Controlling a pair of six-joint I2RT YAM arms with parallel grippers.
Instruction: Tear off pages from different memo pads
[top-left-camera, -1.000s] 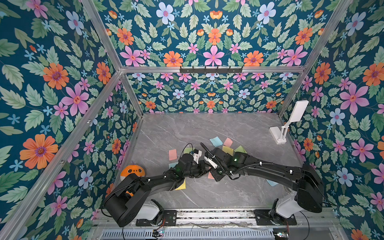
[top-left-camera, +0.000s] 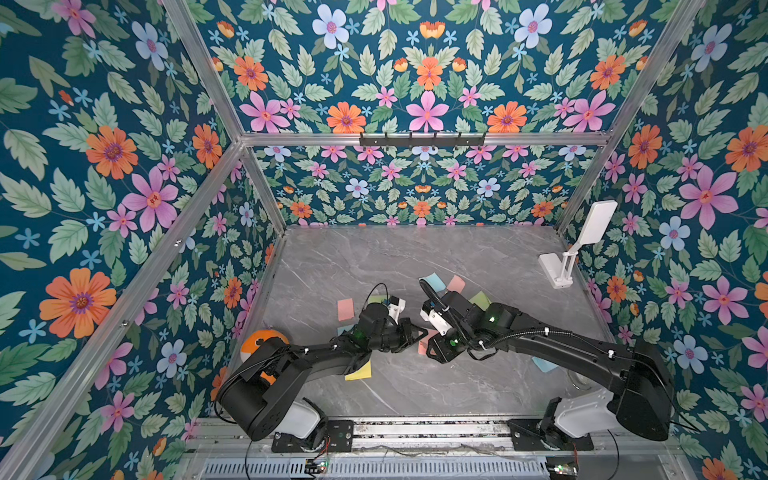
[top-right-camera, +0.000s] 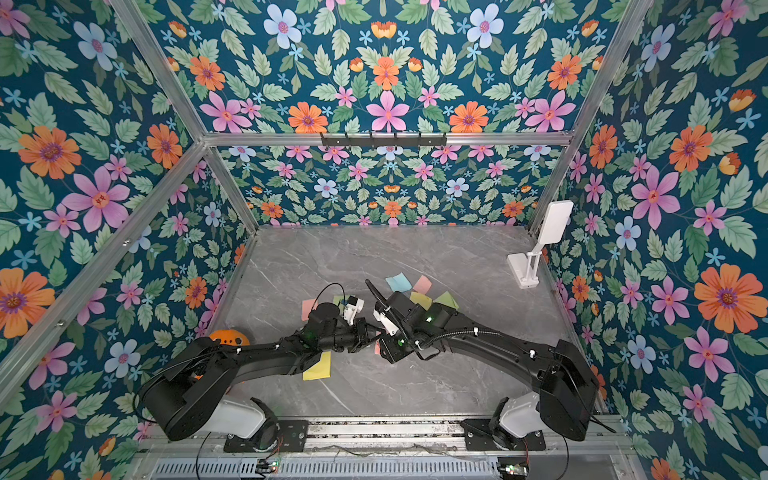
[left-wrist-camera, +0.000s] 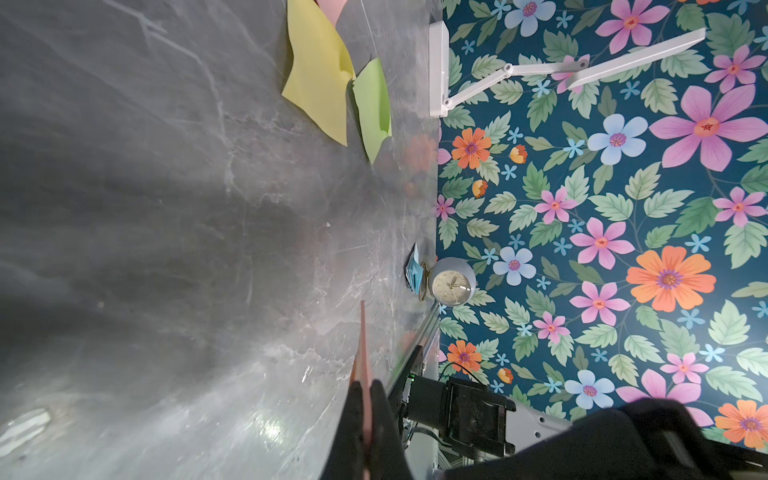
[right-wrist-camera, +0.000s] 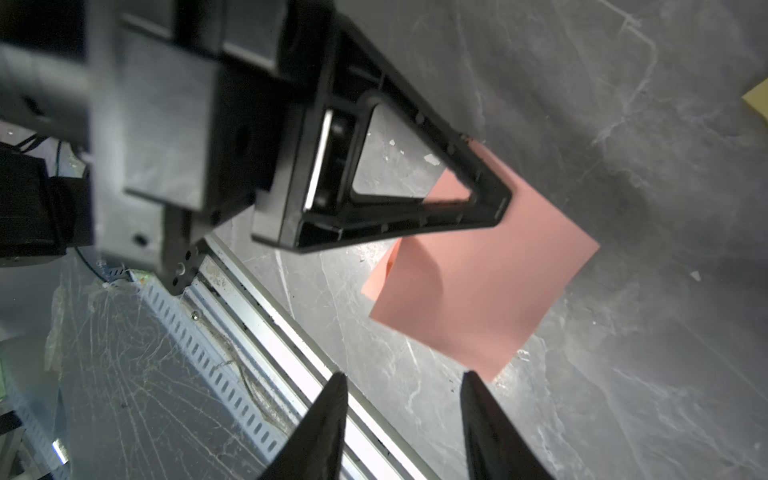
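Pink memo paper (right-wrist-camera: 488, 280) is pinched at one corner by my left gripper, which is shut on it. Seen edge-on in the left wrist view, this pink paper (left-wrist-camera: 365, 344) looks thin; a smaller pink flap shows behind it in the right wrist view. My right gripper stands open just short of the paper's free edge, nothing between its fingers. From above, the two grippers face each other over mid-table. Loose sheets or pads lie around: pink (top-left-camera: 345, 309), yellow (top-left-camera: 359, 372), blue (top-left-camera: 434, 281), a second pink (top-left-camera: 456, 284) and green (top-left-camera: 480, 300).
A blue paper (top-left-camera: 545, 364) lies near the right arm, close to a small clock (left-wrist-camera: 450, 286). The white lamp (top-left-camera: 557, 270) stands at the back right, and an orange object (top-left-camera: 264, 342) sits behind the left arm. The back of the table is otherwise clear.
My right gripper has drawn away from the left one, towards the right, and its arm has shifted right too. The left arm's elbow has moved slightly; its gripper has barely moved.
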